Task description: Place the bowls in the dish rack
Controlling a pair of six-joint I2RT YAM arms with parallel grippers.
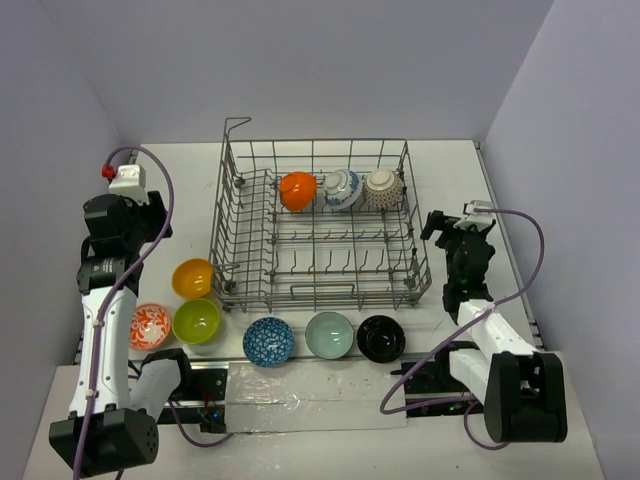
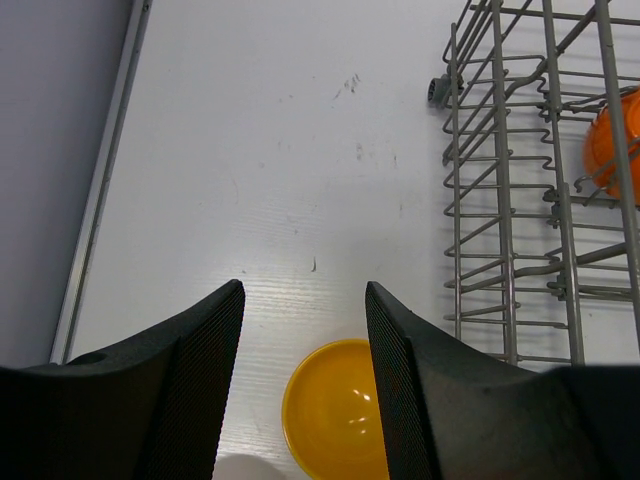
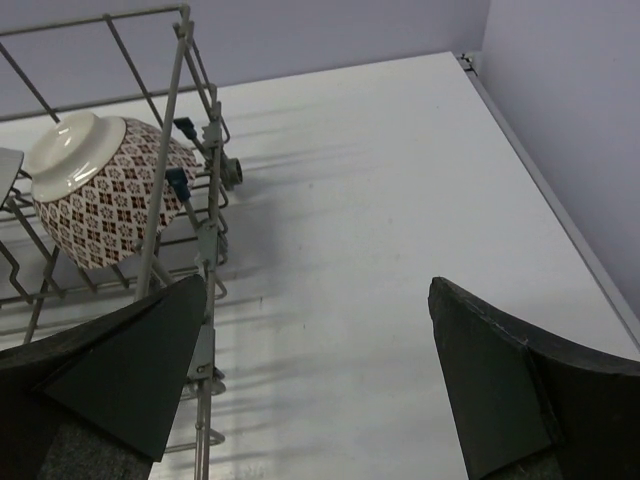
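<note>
The wire dish rack [image 1: 320, 307] holds an orange bowl [image 1: 297, 190], a blue-white bowl [image 1: 342, 189] and a patterned bowl [image 1: 382, 189] [image 3: 110, 200] along its back. Outside lie yellow [image 1: 192, 278] [image 2: 330, 410], green [image 1: 196, 320], orange-white [image 1: 150, 326], blue [image 1: 268, 342], celadon [image 1: 329, 335] and black [image 1: 381, 339] bowls. My left gripper [image 1: 157, 215] is open above the left counter, just behind the yellow bowl. My right gripper [image 1: 433, 225] stands open beside the rack's right side, with nothing between its fingers.
Bare white counter [image 2: 230, 160] lies left of the rack and also to its right [image 3: 350, 160]. Grey walls close in both sides and the back. The rack's front half is empty.
</note>
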